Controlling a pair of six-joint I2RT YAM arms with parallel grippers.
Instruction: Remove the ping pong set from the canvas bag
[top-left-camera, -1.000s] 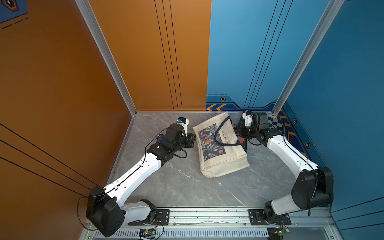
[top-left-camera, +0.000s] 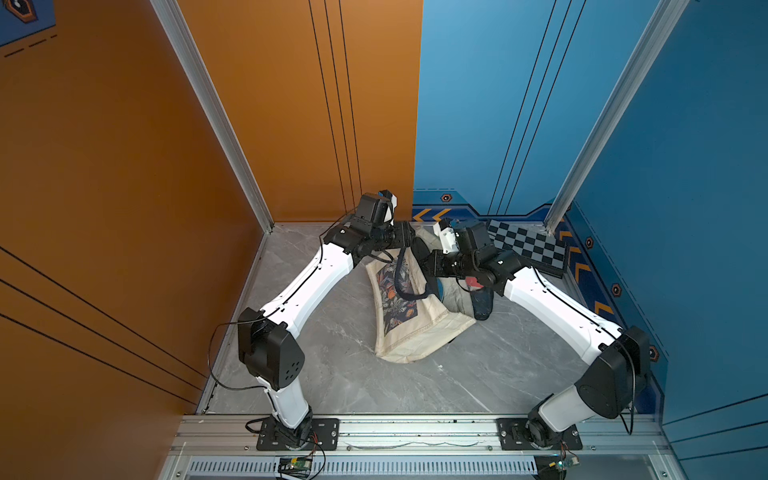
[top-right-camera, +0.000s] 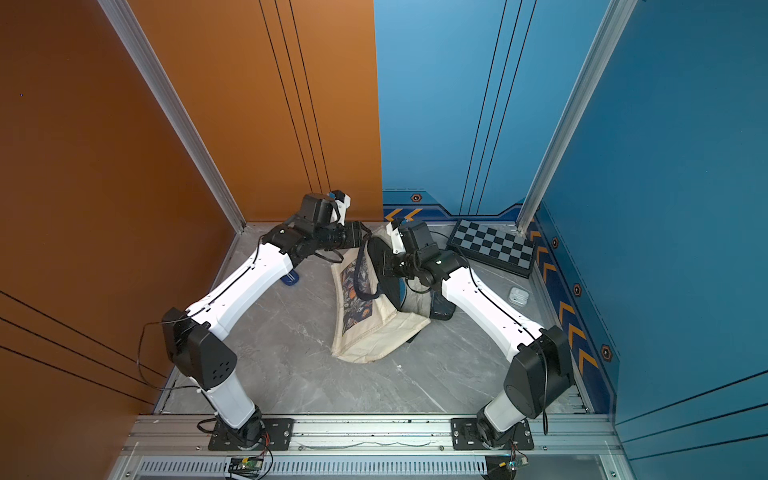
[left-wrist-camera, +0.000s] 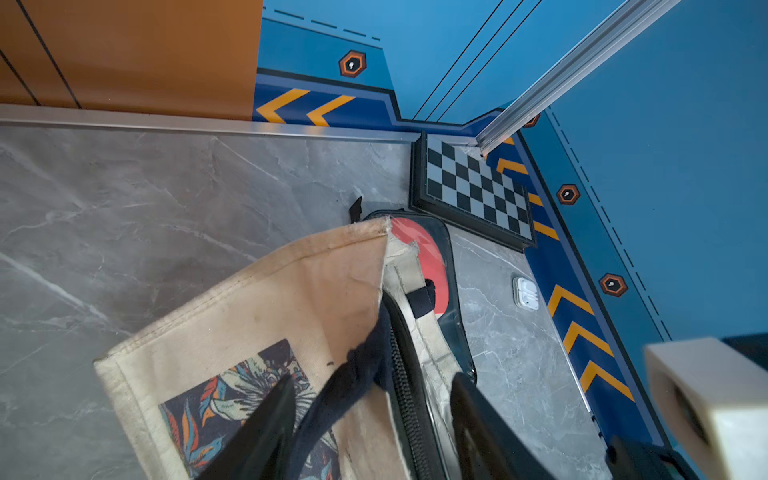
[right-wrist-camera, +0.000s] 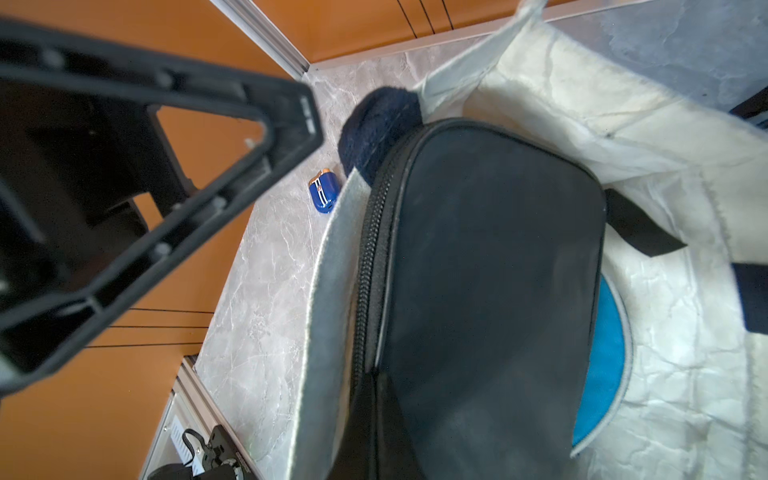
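Note:
The cream canvas bag (top-left-camera: 400, 316), with a floral print and navy handles, leans in the middle of the table. In its opening stands a black zipped case (right-wrist-camera: 496, 296), its upper part showing in the right wrist view and its bottom hidden. A blue round patch (right-wrist-camera: 601, 364) shows beside it. My left gripper is open above the bag, with the navy handle (left-wrist-camera: 344, 384) and the case's zipper edge in view between its fingers. My right gripper is shut at the case's zipper side; nothing can be made out between its fingers.
A black case with a red patch (left-wrist-camera: 424, 256) lies behind the bag's right side. The chessboard (top-left-camera: 528, 244) is at the back right, a small white box (top-right-camera: 518, 297) in front of it. A blue object (top-right-camera: 289, 277) sits left. The front table is clear.
Both grippers have come closer together: the left moved right and back, the right moved left. The bag has shifted left and sagged, and the black case now shows in its opening.

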